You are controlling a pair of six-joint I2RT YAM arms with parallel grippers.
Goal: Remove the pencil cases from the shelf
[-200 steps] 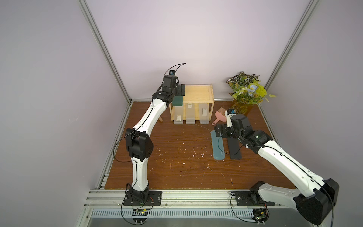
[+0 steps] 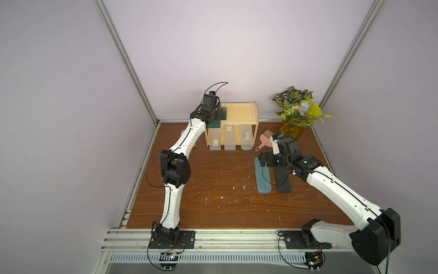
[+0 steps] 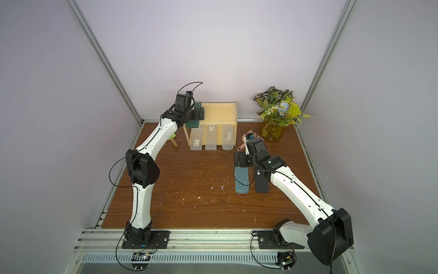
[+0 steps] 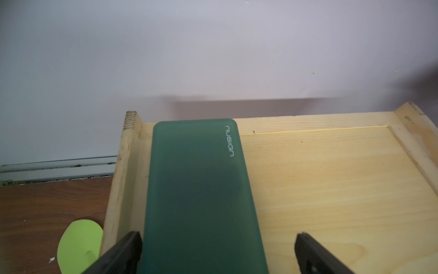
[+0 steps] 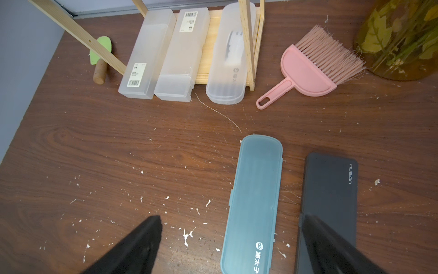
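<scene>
A dark green pencil case [image 4: 196,191] lies on the left side of the wooden shelf's [image 4: 319,182] top board. My left gripper is open over it, one finger on either side of the case in the left wrist view. On the lower level sit three clear cases: a left one [image 5: 148,54], a middle one [image 5: 183,54] and a right one [image 5: 231,54], their front ends sticking out. A blue case [image 5: 253,201] and a black case [image 5: 329,196] lie on the table. Above these two, my right gripper stands open and empty.
A pink brush [image 5: 308,70] lies right of the shelf, near a flower vase [image 5: 397,45]. A green-and-cork item [image 5: 100,68] is at the shelf's left. The table's middle and left [image 2: 214,187] are clear apart from small scraps.
My left gripper has moved down, slightly right and toward the back over the green case. The right arm's elbow has shifted slightly inward, while its gripper has barely moved. The cases have stayed put.
</scene>
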